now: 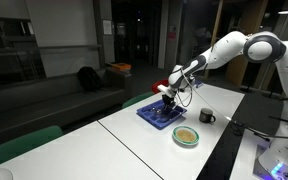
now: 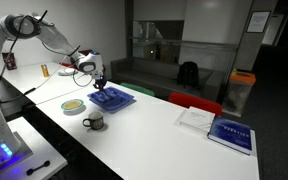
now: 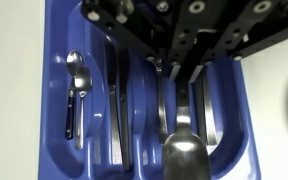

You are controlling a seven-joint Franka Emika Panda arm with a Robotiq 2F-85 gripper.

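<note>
In the wrist view a large spoon [image 3: 187,155] has its handle between the fingers of my gripper, which is shut on it. The spoon's bowl points toward the lower edge of that view. Below it lies a blue cutlery tray [image 3: 59,150] with compartments. Two small spoons [image 3: 81,85] rest in the left compartment, and long dark-handled utensils [image 3: 123,110] lie in the middle one. Other metal cutlery [image 3: 208,115] is beside and beneath the held spoon. In exterior view 1 the gripper is over the tray [image 1: 156,116], its fingertips too small to make out.
A bowl [image 1: 185,136] with a green rim and a dark mug [image 1: 206,116] stand on the white table near the tray. Farther along the table lie a blue book [image 2: 230,133] and a white one [image 2: 197,119]. Much of the table between is bare.
</note>
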